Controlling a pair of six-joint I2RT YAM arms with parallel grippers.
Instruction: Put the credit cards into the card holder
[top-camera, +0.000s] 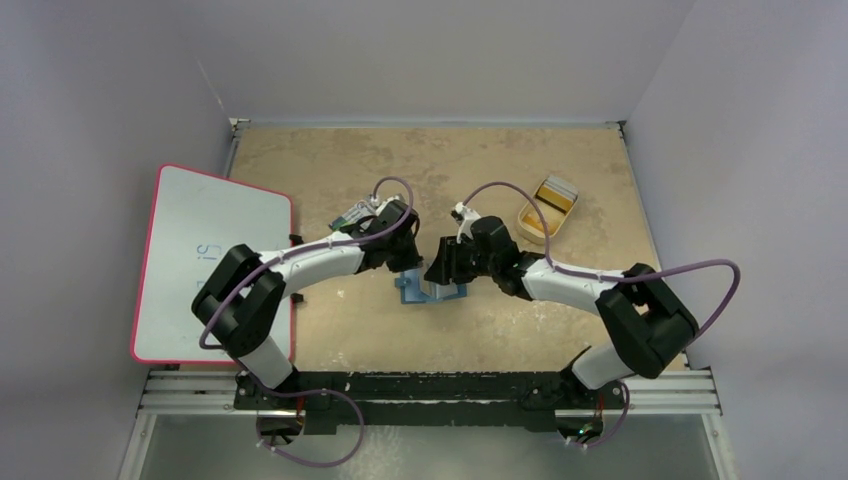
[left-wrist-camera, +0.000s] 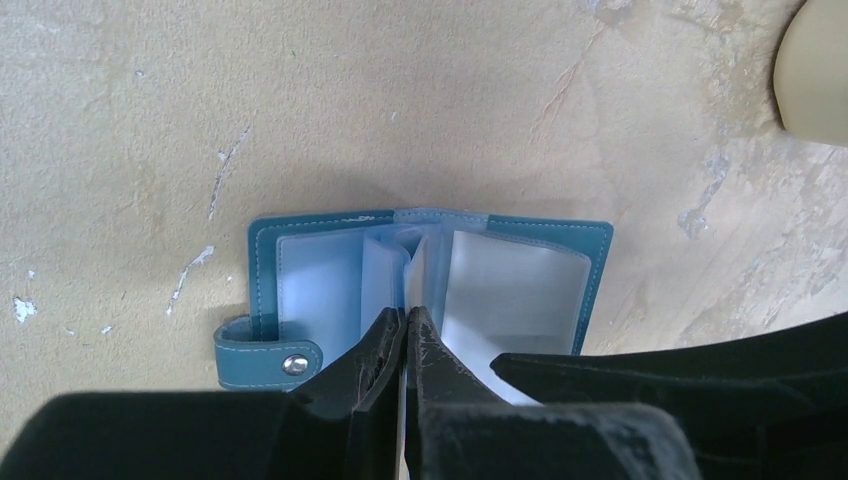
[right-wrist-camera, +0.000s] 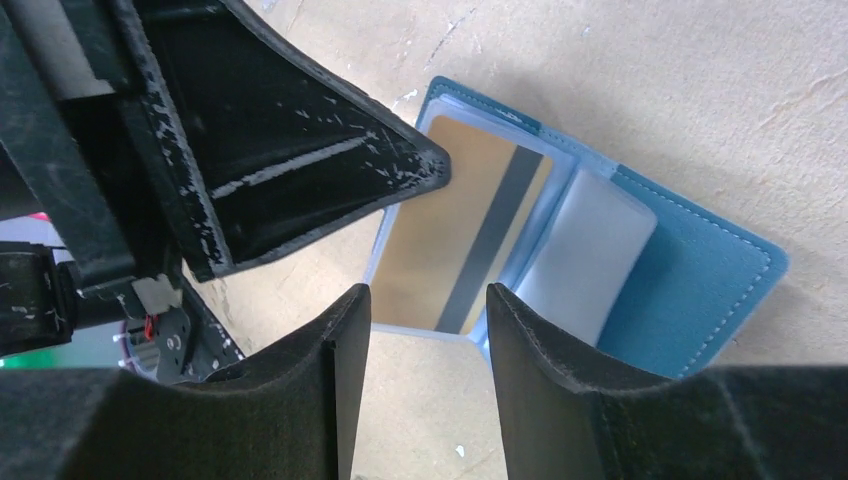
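The blue card holder (top-camera: 411, 295) lies spread open on the table, its clear sleeves (left-wrist-camera: 320, 285) and snap strap (left-wrist-camera: 268, 358) showing in the left wrist view. My left gripper is shut over its middle, on a thin upright edge. From the right wrist view that is a gold card (right-wrist-camera: 440, 220) with a dark stripe, standing against clear plastic; how deep it sits in a sleeve I cannot tell. My right gripper is open before the card's face, nothing between its fingers. A white sleeve (right-wrist-camera: 590, 255) rests right of the card.
A cream box (top-camera: 548, 207) with cards stands at the back right. Something grey and green lies behind the left arm. The whiteboard (top-camera: 210, 270) fills the left side. Both grippers are close together; the front table is clear.
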